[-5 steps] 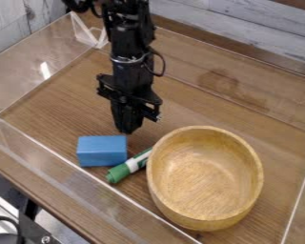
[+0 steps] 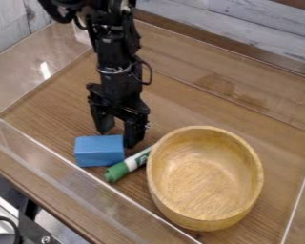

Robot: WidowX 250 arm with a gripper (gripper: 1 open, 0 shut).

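Observation:
My black arm hangs from the top centre of the camera view, its gripper (image 2: 118,122) low over the wooden table, behind a blue block (image 2: 99,151). Dark fingers point down; the detail of their gap is hard to make out against the dark body. A green cylindrical object with a white end (image 2: 127,164) lies diagonally between the block and a large pale yellow bowl (image 2: 204,176) at the lower right.
The table (image 2: 232,76) is clear across the back and right. Its edges show at the top left and along the lower left, where dark cables lie.
The gripper has shifted slightly left and down toward the blue block. The block and the bowl look about where they were.

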